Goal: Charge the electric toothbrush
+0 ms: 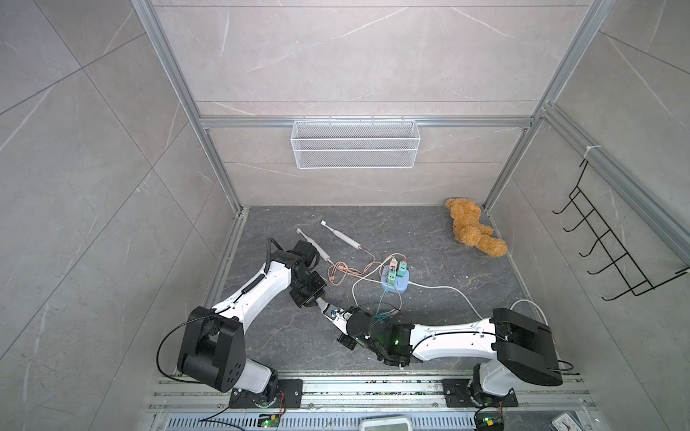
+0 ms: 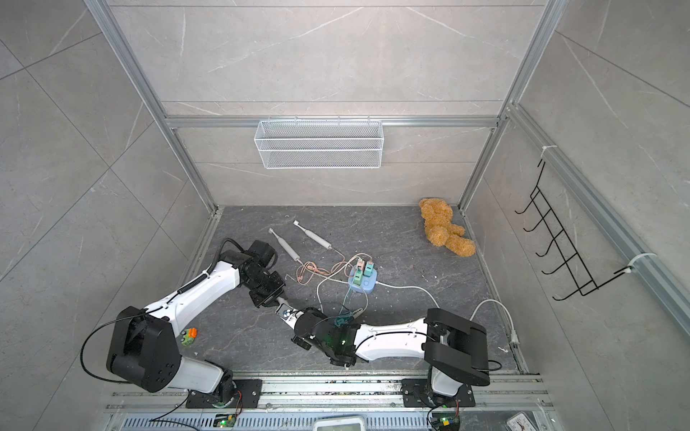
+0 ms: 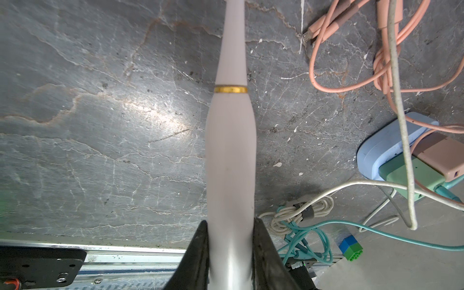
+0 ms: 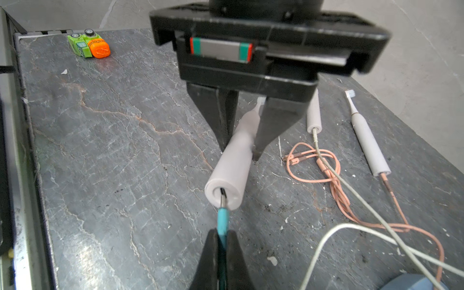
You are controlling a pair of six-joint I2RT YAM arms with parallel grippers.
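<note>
A pale toothbrush (image 3: pixel 231 140) with a gold ring is held above the table by my left gripper, whose fingers are shut around its handle. In the right wrist view the handle's round base, with a dark socket (image 4: pixel 221 191), faces my right gripper. That gripper is shut on a teal cable (image 4: pixel 222 220), its metal plug tip (image 4: pixel 223 199) pointing up into the socket's mouth. How deep the tip sits cannot be told. Both grippers meet end to end over the table's left front (image 1: pixel 321 303).
Two more toothbrushes (image 1: pixel 340 234) lie at the back left, cables attached. A blue power strip (image 1: pixel 395 283) with adapters and tangled cords lies right of centre. A teddy bear (image 1: pixel 474 228) lies back right, a toy car (image 4: pixel 89 44) at the left.
</note>
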